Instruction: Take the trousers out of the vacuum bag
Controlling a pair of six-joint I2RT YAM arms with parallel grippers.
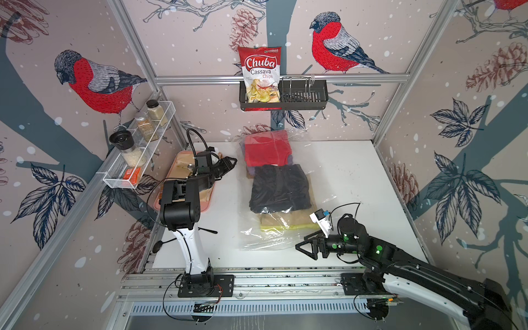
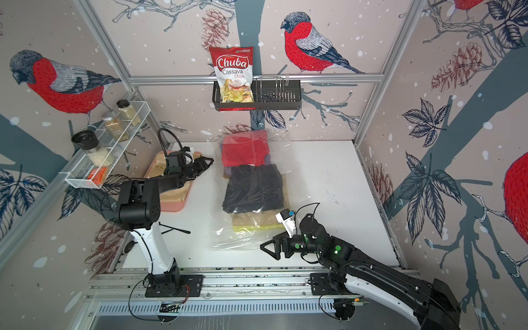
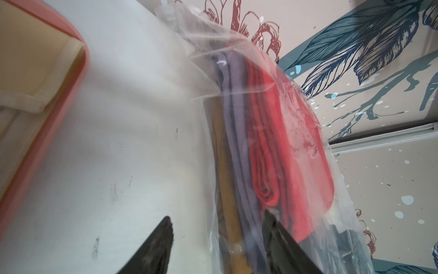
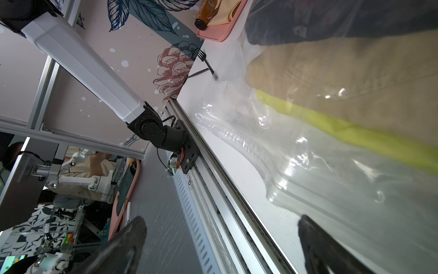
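Note:
A clear vacuum bag (image 1: 261,237) lies lengthwise on the white table, its transparent near end toward the front edge. Folded clothes show through the film: a red one (image 1: 267,148) at the back, a dark grey garment (image 1: 279,188) in the middle, tan cloth (image 4: 365,73) and a yellow strip (image 4: 351,132) at the near end. Which of them are trousers I cannot tell for sure. My left gripper is open to the left of the bag's far half, with nothing held. Above the bag's near right corner, my right gripper stands open and empty.
On the left, beneath my left arm, sits a pink tray (image 2: 175,206) with beige cloth. A dark utensil (image 2: 176,228) lies in front of it. A wire shelf (image 1: 140,145) with jars hangs on the left wall. The table's right side is clear.

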